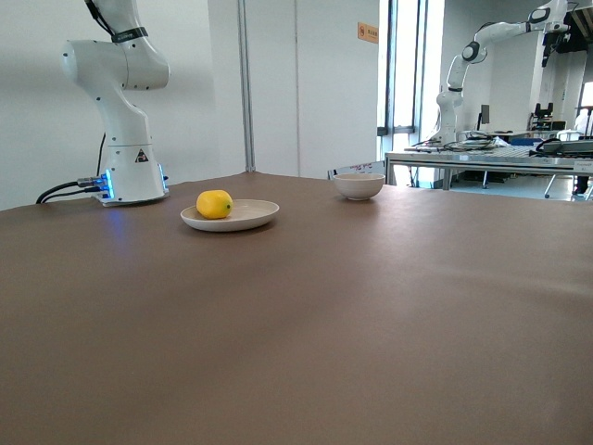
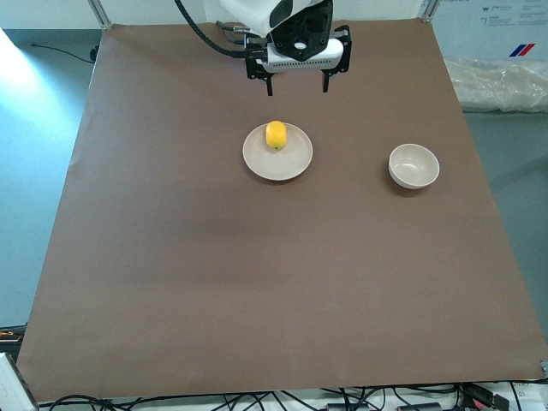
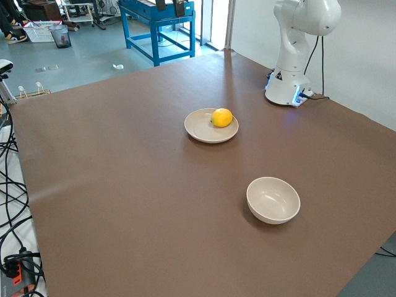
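Observation:
A yellow lemon (image 2: 276, 134) rests on a white plate (image 2: 287, 164) near the middle of the table. To its right in the left view is an empty white bowl (image 2: 413, 165); in the right view the bowl (image 3: 273, 200) is nearer the camera. My gripper (image 2: 297, 86) hangs at the top of the left view, beyond the plate, its two fingers wide apart with nothing visible between them.
The brown table (image 2: 274, 282) is otherwise clear, with much free room in front of the plate. The robot's white base (image 3: 286, 86) stands at the back edge. Cables (image 3: 15, 204) lie beside the table, off its edge.

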